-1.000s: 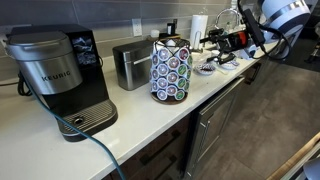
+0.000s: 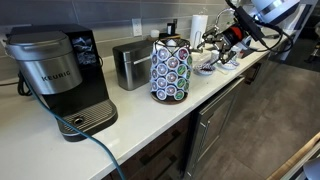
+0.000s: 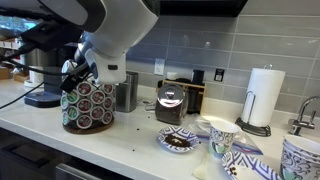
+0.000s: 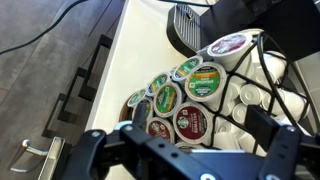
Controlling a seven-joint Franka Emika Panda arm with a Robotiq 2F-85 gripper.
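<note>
A round carousel of coffee pods (image 2: 171, 74) stands on the counter, its black wire frame filled with several white-rimmed pods. My gripper stands open above the carousel in the wrist view, its black fingers (image 4: 265, 128) spread apart. Beneath and between them show pods with red and green lids, and a tilted pod (image 4: 230, 45) sits highest near the wire top. Nothing is held. In exterior view 2 the arm hangs over the carousel (image 3: 88, 105) and hides part of its top. The coffee maker (image 2: 72, 82) stands to the carousel's left in exterior view 1.
A steel box (image 2: 132, 65) stands behind the carousel by the wall. Farther along the counter are a patterned plate (image 3: 178, 138), a mug (image 3: 222, 135) and a paper towel roll (image 3: 263, 97). Open counter (image 2: 120, 145) lies in front of the coffee maker.
In exterior view 1 the arm has moved left and up over the past second, and its gripper stands a little higher. The carousel and coffee maker have not moved.
</note>
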